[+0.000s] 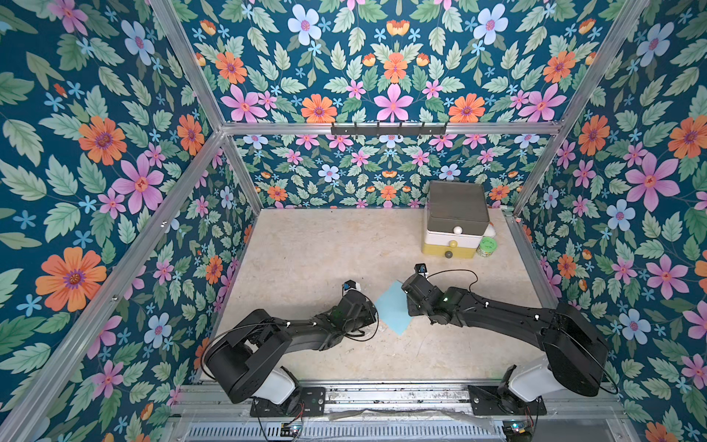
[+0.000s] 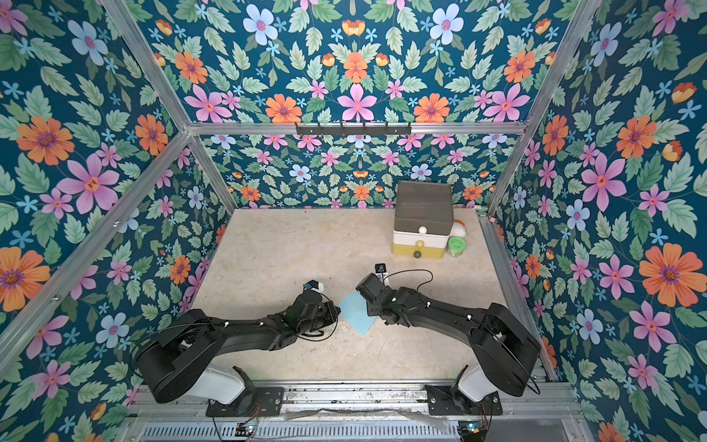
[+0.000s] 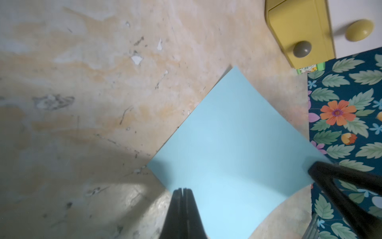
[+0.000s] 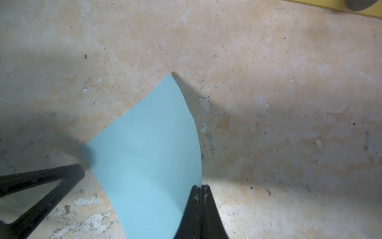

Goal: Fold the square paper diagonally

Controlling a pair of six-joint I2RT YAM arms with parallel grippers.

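A light blue square paper [image 1: 394,309] lies on the table [image 1: 294,243] between the arms. In the right wrist view, the paper [image 4: 147,151] has its near right edge raised and curved, meeting the tips of my shut right gripper, which holds its corner. The left wrist view shows that corner lifted at the right, with my right gripper on it. My left gripper is shut, nothing visible between its fingers, above the paper [image 3: 230,147] near its left corner.
A drawer box [image 1: 455,217] with grey, white and yellow layers stands at the back right, beside a green jar [image 1: 486,246]. The back left and middle of the table are clear.
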